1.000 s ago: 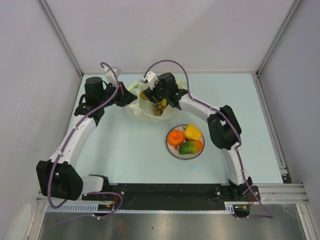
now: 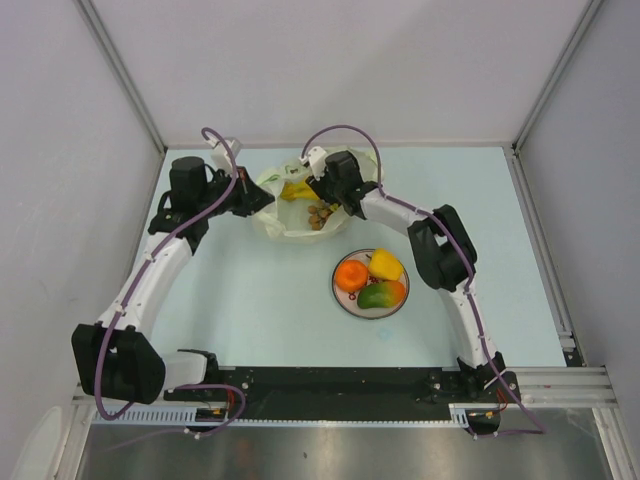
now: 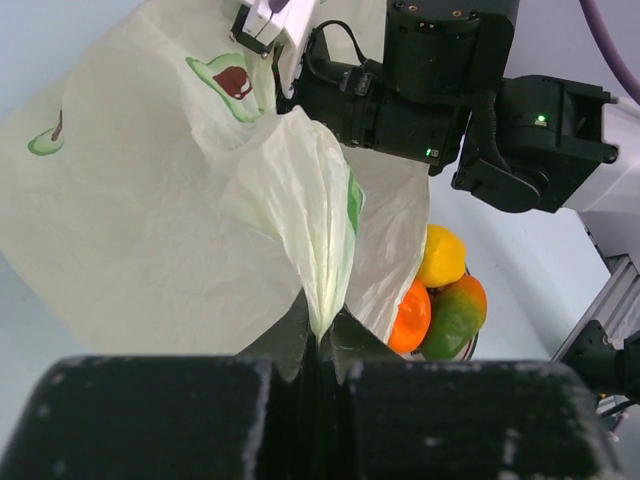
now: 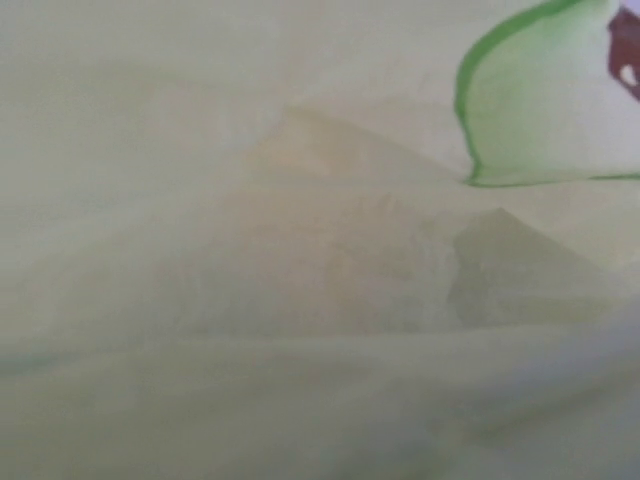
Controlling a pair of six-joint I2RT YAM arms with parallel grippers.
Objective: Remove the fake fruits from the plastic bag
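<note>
The pale plastic bag lies mouth open at the back of the table. My left gripper is shut on a gathered fold of its rim, which rises between the fingers in the left wrist view. Inside the bag are a yellow banana-like fruit and small brown fruits. My right gripper reaches down into the bag beside the yellow fruit; its fingertips are too hidden to tell how they stand. Only bag film with a printed avocado fills the right wrist view.
A plate in front of the bag bears an orange fruit, a yellow fruit and a green-and-orange mango. The right arm passes just right of it. Table space at front left and far right is clear.
My right gripper has shifted to the right within the bag, mostly in the earlier half, and more of the yellow fruit shows. The left arm is nearly still; the plate has not moved.
</note>
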